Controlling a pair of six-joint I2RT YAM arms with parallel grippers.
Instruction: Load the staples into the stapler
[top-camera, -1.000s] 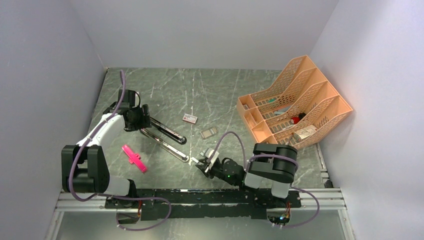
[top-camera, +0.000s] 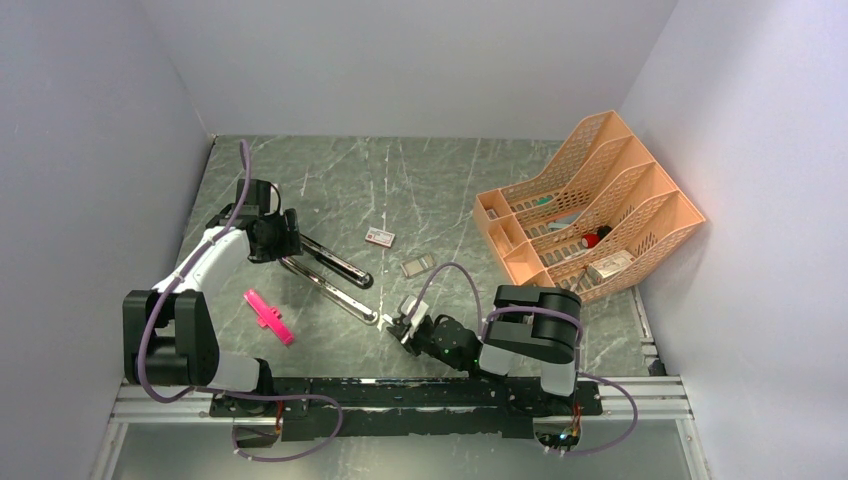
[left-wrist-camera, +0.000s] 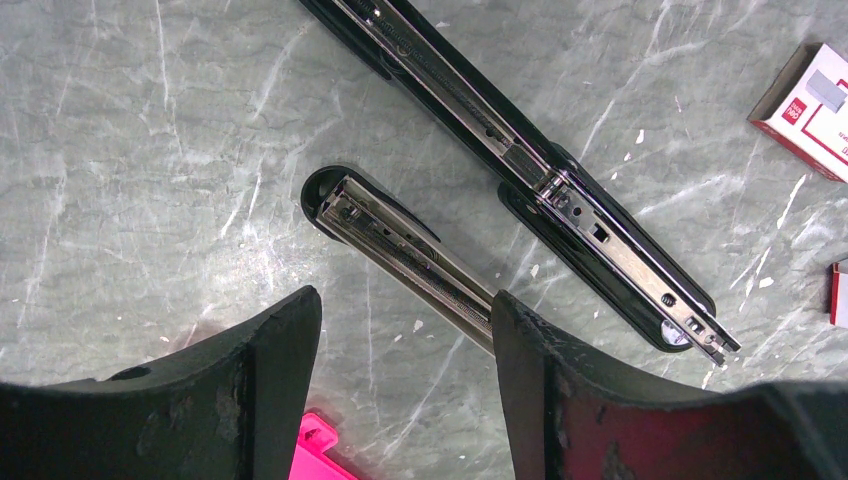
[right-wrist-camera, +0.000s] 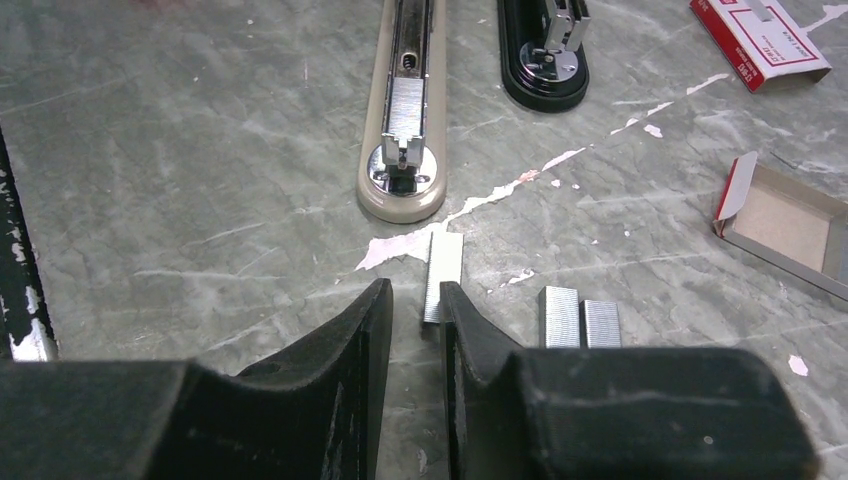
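Two long staplers lie opened up on the table: a beige one (top-camera: 345, 300) and a black one (top-camera: 338, 262). In the left wrist view my left gripper is open above the rear part of the beige stapler (left-wrist-camera: 405, 250), with fingers wide apart. A silver staple strip (right-wrist-camera: 446, 260) lies just past the beige stapler's front end (right-wrist-camera: 400, 205) in the right wrist view. My right gripper is part open at the strip's near end, and one fingertip overlaps that end. Whether it touches the strip I cannot tell.
Two more staple strips (right-wrist-camera: 560, 315) lie to the right, partly behind the right finger. An open staple box (right-wrist-camera: 780, 215) and a red-white box (top-camera: 380, 237) are close by. A pink stapler (top-camera: 268, 316) sits at left, an orange organizer (top-camera: 515, 265) at right.
My right arm has shifted slightly left and its gripper has come a little nearer the strip by the beige stapler's front. The left arm and the staplers look unmoved.
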